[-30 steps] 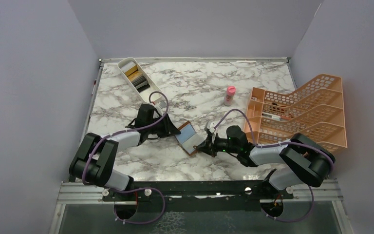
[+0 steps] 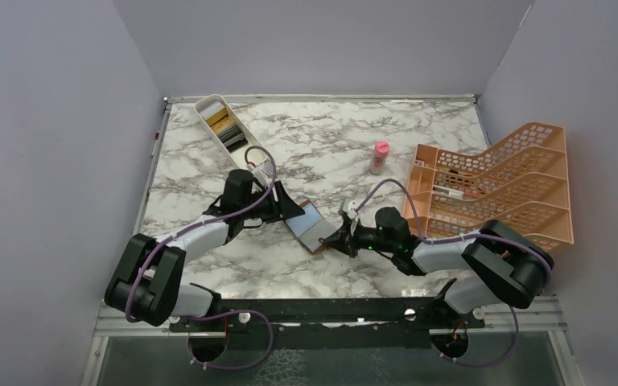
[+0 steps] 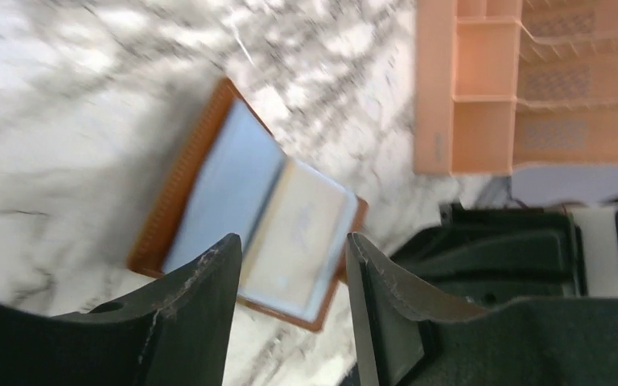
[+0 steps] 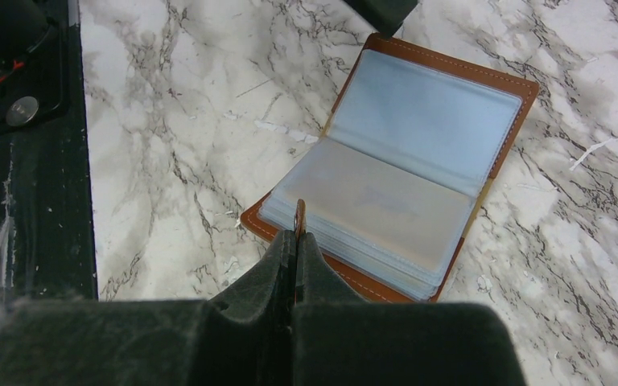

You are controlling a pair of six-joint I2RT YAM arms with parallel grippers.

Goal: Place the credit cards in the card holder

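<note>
The brown card holder (image 4: pixel 491 76) lies spread open on the table, with a pale blue inner cover (image 4: pixel 426 108) and a stack of clear sleeves (image 4: pixel 370 205). My right gripper is at the sleeve half's outer edge, shut on a thin brown bit of the holder. Over the blue cover side, my left gripper stands open with nothing between its fingers. Credit cards (image 2: pixel 220 118), gold and dark ones among them, stand in a white tray (image 2: pixel 246 132) at the back left. No card shows in the holder's top sleeve.
A pink-capped bottle (image 2: pixel 379 154) stands at the back centre. The orange slotted rack (image 2: pixel 491 189) takes up the right side, behind my right arm. Between bottle and tray the marbled tabletop (image 2: pixel 318 137) is bare.
My left gripper has opened. The blue cover now reaches slightly further to the left than about a second ago. The right gripper has stayed in place.
</note>
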